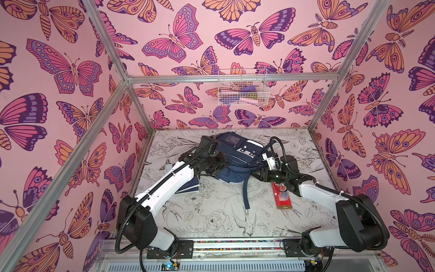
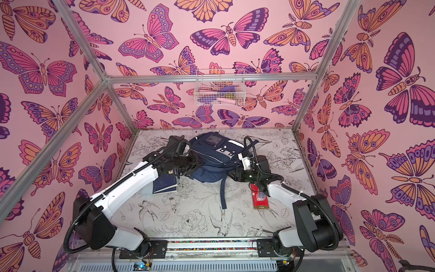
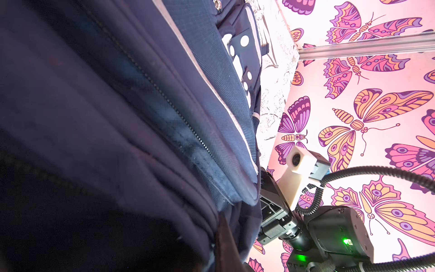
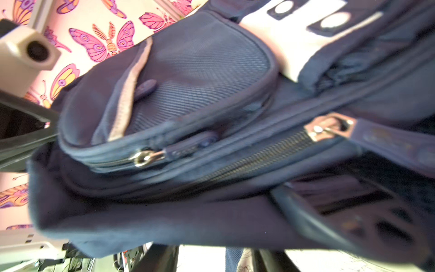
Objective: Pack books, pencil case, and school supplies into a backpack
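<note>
The navy backpack (image 1: 242,151) lies on the table's back half, its polka-dot bow panel facing up. At its left side my left gripper (image 1: 221,164) is shut on its fabric; in the left wrist view one dark finger (image 3: 226,247) shows against the folds, beside a dark opening. My right gripper (image 1: 259,175) is at the bag's front right corner, fingers (image 4: 158,259) apart, with a strap and tabletop visible beyond the gap. Dark blue books (image 1: 188,186) lie partly under the left arm. A red package (image 1: 281,200) lies below the right gripper, partly covered by it.
A white wire basket (image 1: 243,98) with purple and pink items hangs on the back wall. One loose strap (image 1: 246,195) trails from the bag toward the front. The front middle of the table is clear.
</note>
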